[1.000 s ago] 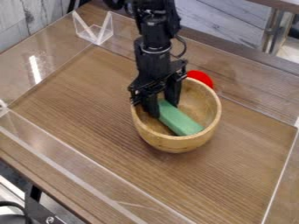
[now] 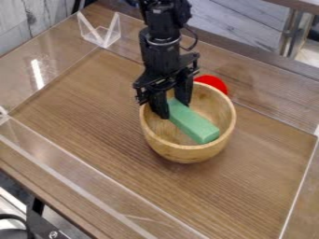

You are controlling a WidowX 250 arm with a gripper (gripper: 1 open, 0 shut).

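Note:
The black gripper (image 2: 167, 94) hangs from the top of the view, its fingers down at the upper left part of a yellow bowl (image 2: 170, 147). A green block (image 2: 195, 125) lies slanted in the bowl, its upper end near or under the gripper. Whether the fingers hold it is hidden. A red round object (image 2: 212, 81) sits just behind the bowl, partly covered by it.
The wooden table (image 2: 77, 128) is mostly clear on the left and at the front right. Clear plastic pieces stand at the upper left and left edge. A pale wall borders the top left and top right.
The gripper has risen slightly and shifted a little. The green block has moved slightly up in the view; the bowl has stayed in place.

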